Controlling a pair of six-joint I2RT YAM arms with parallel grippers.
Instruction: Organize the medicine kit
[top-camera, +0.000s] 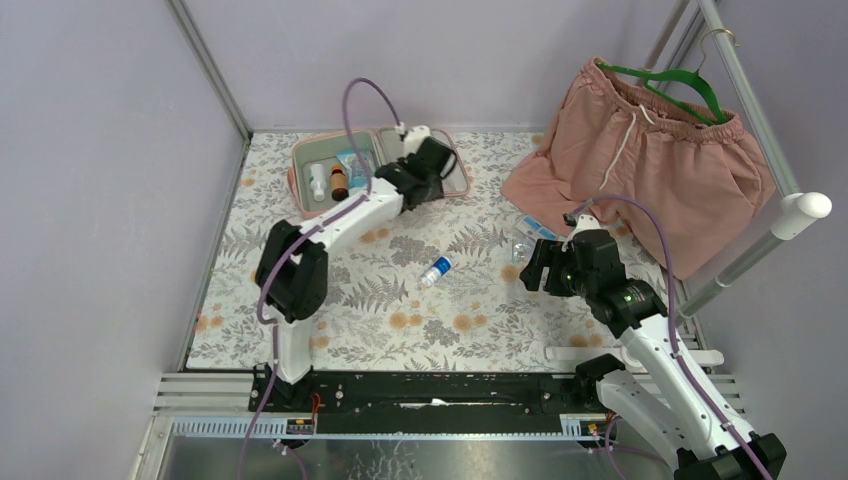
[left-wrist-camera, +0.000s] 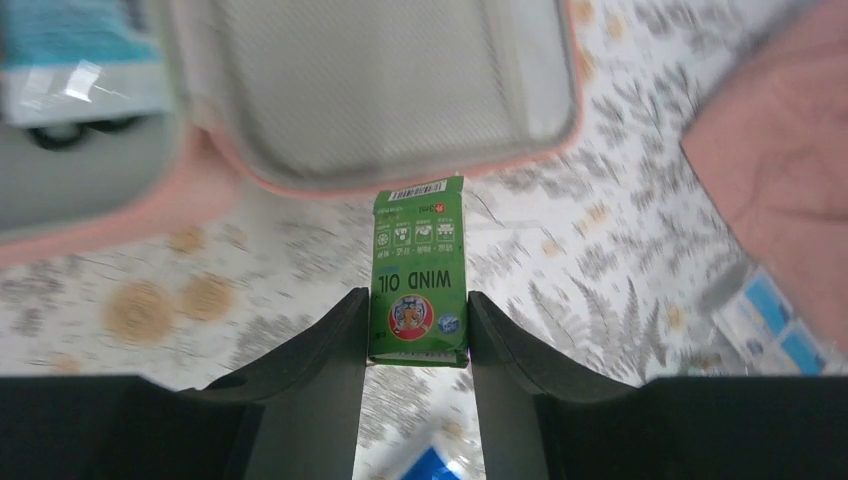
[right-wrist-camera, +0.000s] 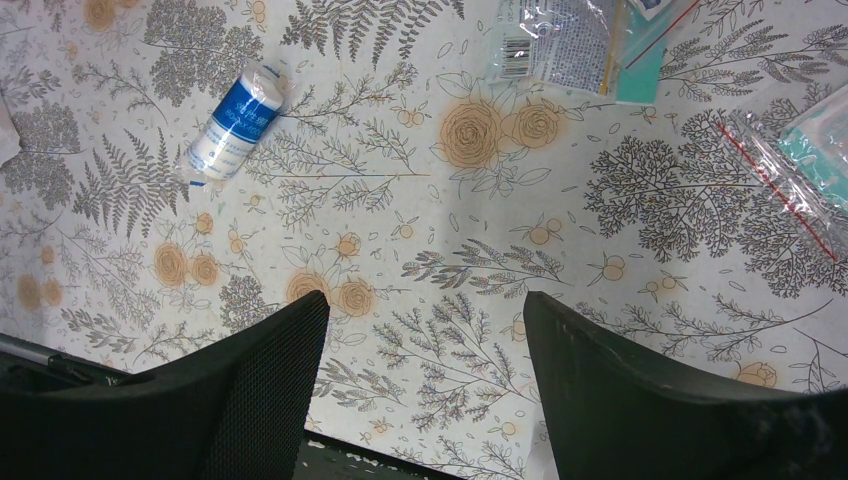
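My left gripper is shut on a green Wind Oil box (left-wrist-camera: 418, 265), held in front of the lid of the pink kit. The kit's base (top-camera: 320, 205) holds a white bottle (top-camera: 318, 181), a brown bottle (top-camera: 338, 182) and a blue pouch, partly behind the left arm. A wrapped bandage roll (top-camera: 436, 270) (right-wrist-camera: 238, 125) lies mid-table. Clear packets (right-wrist-camera: 560, 45) lie toward the right. My right gripper stands open and empty above the table.
Pink shorts (top-camera: 635, 160) on a green hanger fill the back right and spread onto the table. A white rail post (top-camera: 790, 225) is at the right. The front middle of the table is clear apart from the roll.
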